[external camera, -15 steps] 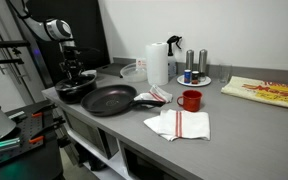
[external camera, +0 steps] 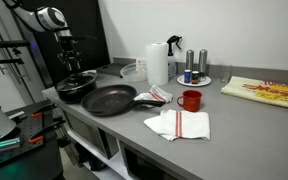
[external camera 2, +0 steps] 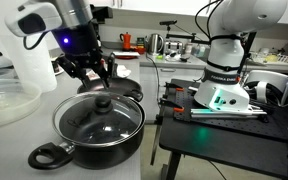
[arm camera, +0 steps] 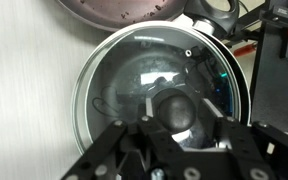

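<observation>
A black pot (external camera 2: 102, 153) with a glass lid (external camera 2: 76, 120) stands at the near end of the counter. The lid's round black knob (arm camera: 175, 112) sits below the fingers of my gripper, which is not holding it. In exterior view 2 the gripper (external camera 2: 105, 78) is above the knob. Seen from the wrist, the lid lies a little off-centre, with the dark pot rim showing past its right side. Whether the lid rests fully on the pot or is slightly raised, I cannot tell.
Right beside the pot lies a black frying pan (external camera: 109, 100), its handle toward a striped towel. A red mug (external camera: 191, 100), another towel (external camera: 179, 124) and a paper roll (external camera: 158, 63) stand farther along. The counter's right part is mostly clear.
The pan, mug and towels have not moved.
</observation>
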